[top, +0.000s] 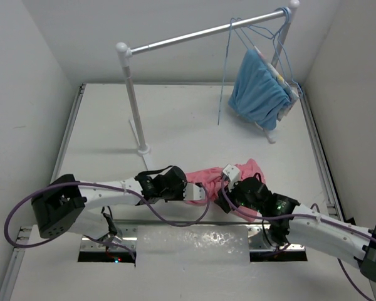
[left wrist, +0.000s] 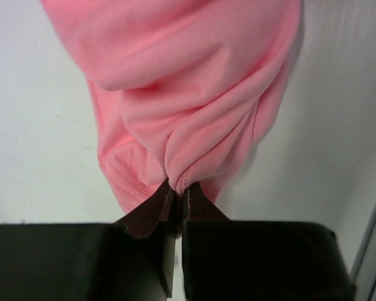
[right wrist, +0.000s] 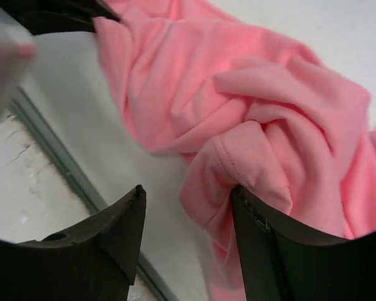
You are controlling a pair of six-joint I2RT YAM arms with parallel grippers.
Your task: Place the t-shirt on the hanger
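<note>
A pink t-shirt [top: 250, 169] lies bunched near the table's front edge, partly hidden under both arms. In the left wrist view its fabric [left wrist: 194, 94] gathers to a pinch, with my left gripper shut on it. My right gripper stands part open at the shirt's lower edge. One of its fingers [right wrist: 244, 213] presses against a raised fold [right wrist: 238, 166], while the space towards the other finger is largely empty. An empty blue hanger [top: 225, 75] hangs from the rack's bar.
The white rack bar [top: 194, 33] spans the back of the table. A blue cloth [top: 258, 91] and other garments hang at its right end. Free table surface [top: 182, 128] lies between the shirt and the rack. A metal rail runs along the front edge.
</note>
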